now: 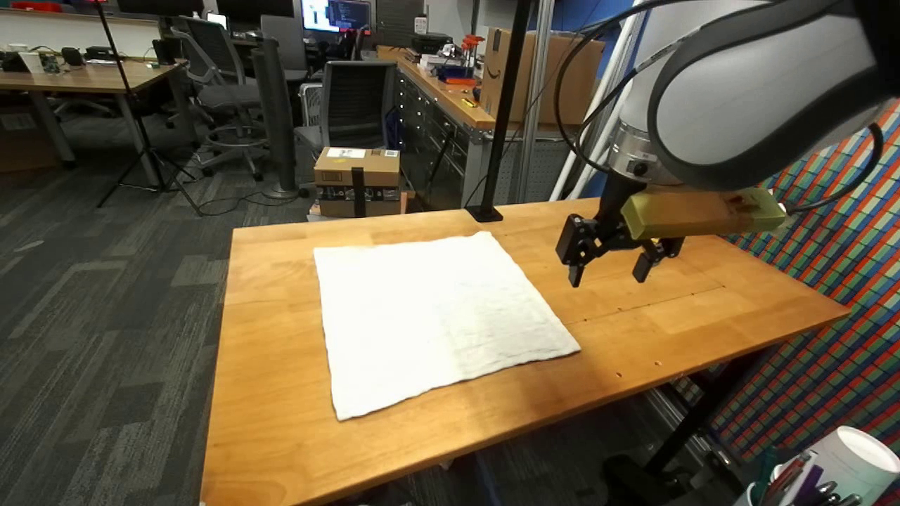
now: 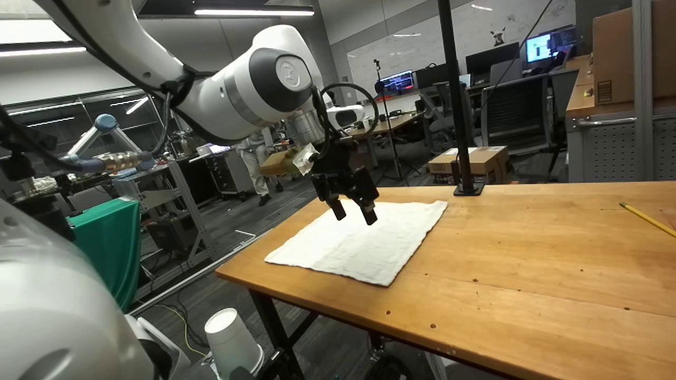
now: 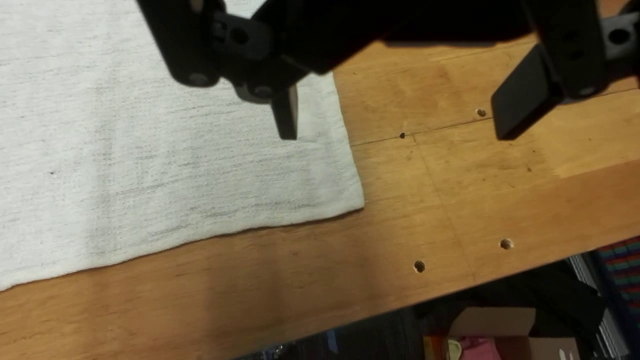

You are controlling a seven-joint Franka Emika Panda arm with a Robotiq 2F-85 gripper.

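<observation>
A white cloth (image 1: 430, 320) lies spread flat on the wooden table, its near right corner (image 3: 345, 195) plain in the wrist view. Above the table hangs my gripper (image 1: 609, 280), fingers wide apart and nothing between them. Seen from the wrist, one of its fingers (image 3: 286, 114) overlaps the cloth's right margin while the other finger (image 3: 522, 99) is over bare wood. In exterior view 2 the gripper (image 2: 355, 219) appears in front of the cloth (image 2: 367, 244), clear of its surface.
A yellow pencil (image 2: 647, 219) rests on the table's far side. A black pole (image 1: 503, 126) rises from the back edge. Bare tabletop (image 1: 675, 320) lies right of the cloth, and the front edge (image 3: 384, 312) runs close by its corner.
</observation>
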